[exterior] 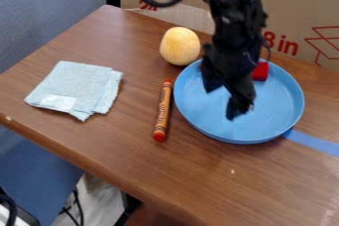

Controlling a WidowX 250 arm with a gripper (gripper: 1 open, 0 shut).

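My black gripper [228, 79] reaches down from the top over the left-centre part of a blue plate [272, 116]; its fingertips are low over the plate, and I cannot tell whether they hold anything. A red object [261, 70] on the plate's back part is mostly hidden behind the gripper. An orange stick with a red end [163, 111] lies just left of the plate. A yellow rounded object [180, 46] sits behind the stick.
A folded light-blue cloth [74, 88] lies on the left of the wooden table [119, 170]. A cardboard box [304, 12] stands at the back. Blue tape [316, 143] runs rightward from the plate.
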